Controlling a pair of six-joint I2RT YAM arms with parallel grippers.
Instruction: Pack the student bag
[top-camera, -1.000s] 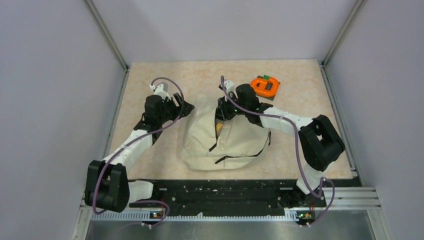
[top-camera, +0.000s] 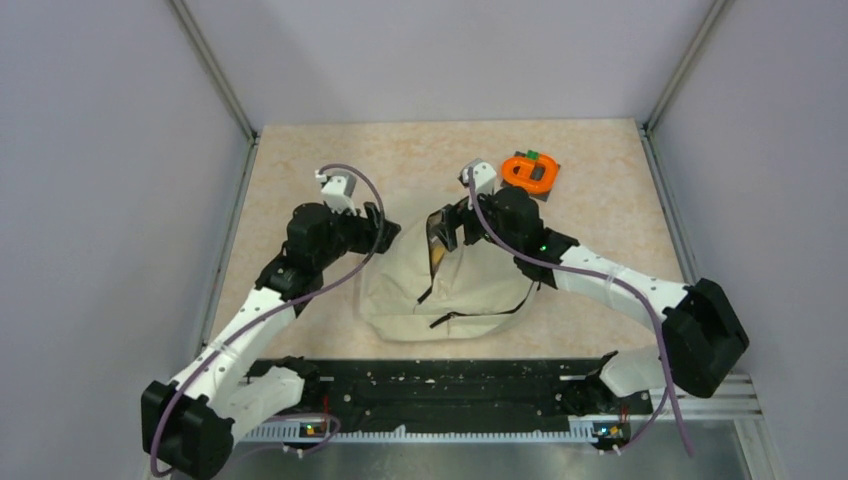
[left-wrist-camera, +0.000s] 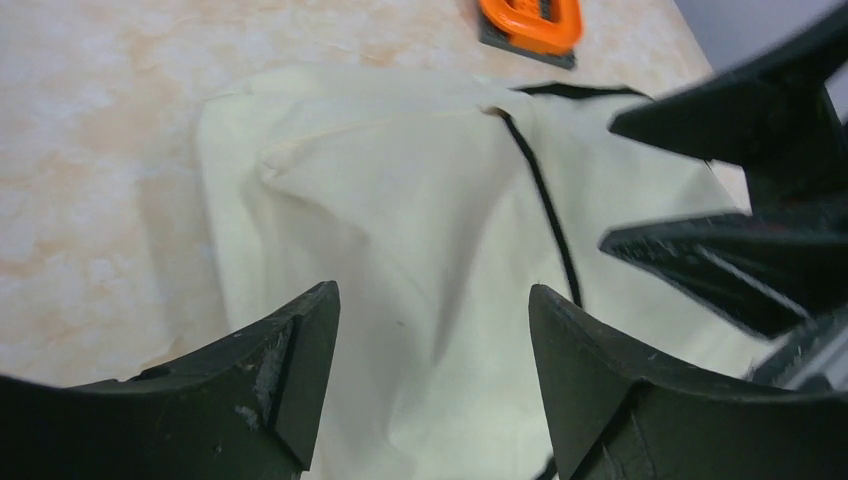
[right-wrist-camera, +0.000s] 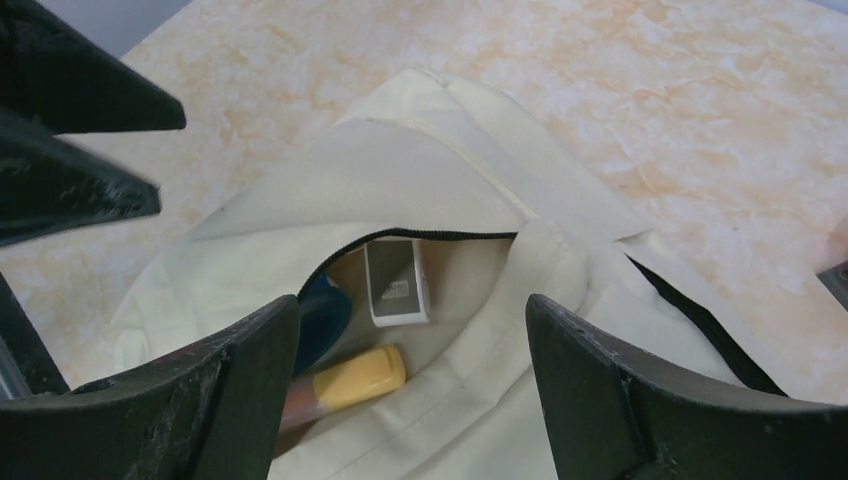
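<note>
A cream canvas bag (top-camera: 400, 300) lies on the table, its zipped pocket open. In the right wrist view the opening shows a grey box (right-wrist-camera: 397, 285), a blue item (right-wrist-camera: 322, 323) and a yellow item (right-wrist-camera: 357, 378) inside. My left gripper (top-camera: 372, 228) hangs open over the bag's left upper part, nothing between its fingers. My right gripper (top-camera: 460, 225) is open above the pocket opening, also empty.
An orange object (top-camera: 530, 172) with a green piece lies on a dark mat at the back right. The table (top-camera: 330, 150) is otherwise clear along the back left and right side; walls border both sides.
My right arm has pulled back and shifted rightward, its gripper lifting from the pocket opening. My left gripper has moved a little right. The bag looks much the same.
</note>
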